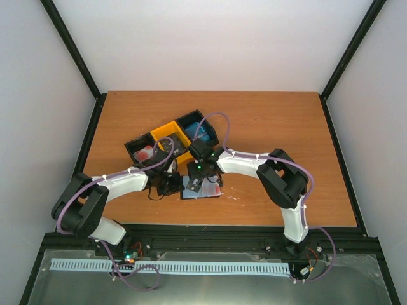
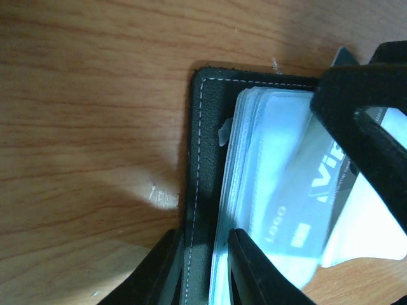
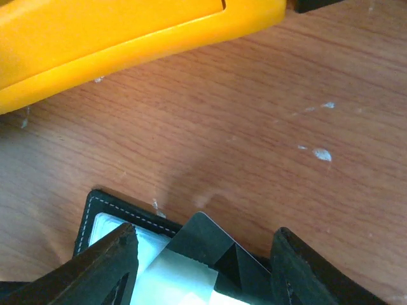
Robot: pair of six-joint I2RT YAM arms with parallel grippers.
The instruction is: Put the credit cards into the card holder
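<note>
The black VIP card (image 2: 318, 184) lies slanted in a clear sleeve of the card holder (image 2: 205, 140), partly in. One part shows through the film; the other sticks out, with a corner past the holder's edge. In the left wrist view a black finger of the right gripper covers part of it. My left gripper is at the holder's left margin, its fingers apart with cover and sleeve edges showing between them. My right gripper stands open near the card's protruding corner (image 3: 203, 238), holding nothing.
Behind the holder stands an organiser box with a yellow middle section (image 1: 166, 131), a black right compartment holding blue cards (image 1: 201, 132), and a left compartment with red-and-white cards (image 1: 144, 154). Its yellow wall (image 3: 140, 41) is close to the right gripper. The table's right side is clear.
</note>
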